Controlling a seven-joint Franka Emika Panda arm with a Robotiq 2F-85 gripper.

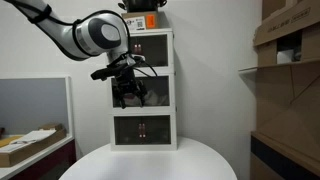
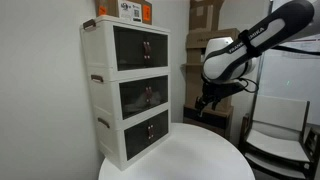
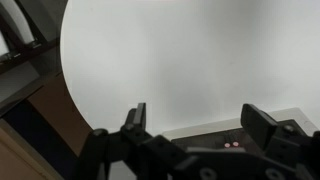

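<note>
My gripper stands open in the wrist view, its two dark fingers wide apart with nothing between them. Below it lies the bare white round table [image 3: 170, 60]. A white cabinet [image 1: 145, 110] with three stacked dark-fronted compartments stands on the table in exterior view 1. Its doors look closed, with small paired handles [image 2: 148, 95] at their middle in exterior view 2. There the gripper [image 2: 205, 104] hangs in the air above the table, to the right of the cabinet. In the wrist view the cabinet's edge shows at the bottom, partly behind the fingers.
A cardboard box [image 2: 128, 11] rests on top of the cabinet. Stacked cardboard [image 1: 288, 90] stands beyond the table at the right. White chairs [image 2: 277, 130] are beside it in exterior view 2. The tabletop [image 2: 190, 155] in front of the cabinet is clear.
</note>
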